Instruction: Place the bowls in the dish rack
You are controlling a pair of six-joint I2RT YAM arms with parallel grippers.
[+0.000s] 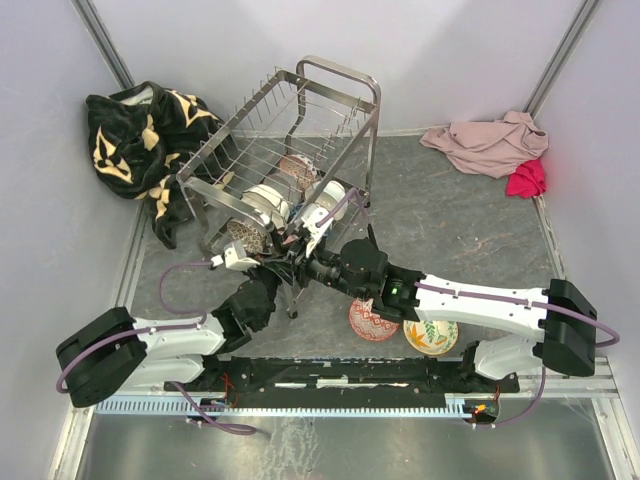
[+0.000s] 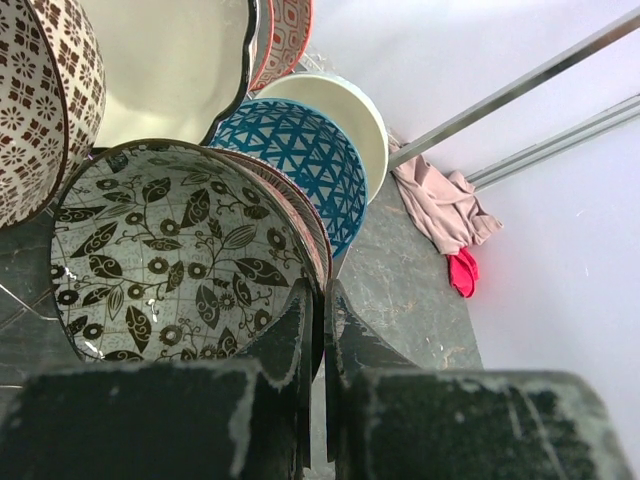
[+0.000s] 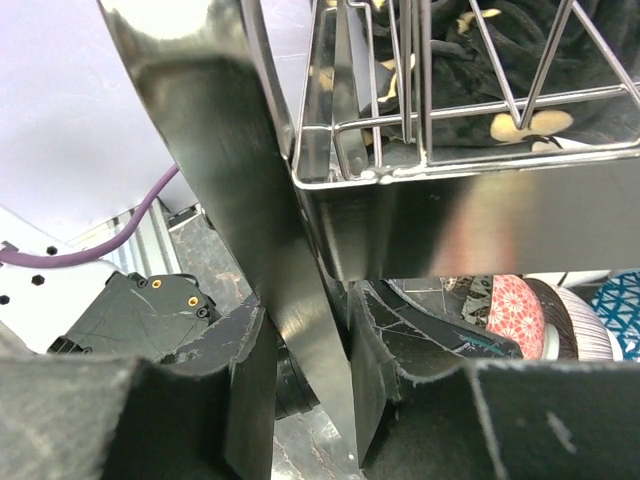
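The steel dish rack (image 1: 215,186) holds several bowls, among them white bowls (image 1: 262,200) and a blue patterned bowl (image 2: 290,150). My left gripper is shut on the rim of a grey leaf-patterned bowl (image 2: 175,250) at the lower tier, beside a brown patterned bowl (image 2: 30,110). My right gripper is at the rack's front corner post (image 3: 240,180), which lies between its part-open fingers; whether they press on it I cannot tell.
Two loose bowls, a red one (image 1: 372,326) and a yellow-green one (image 1: 432,338), lie on the floor at right. A dark blanket (image 1: 130,150) is at back left, pink cloths (image 1: 485,145) at back right. The right floor is otherwise clear.
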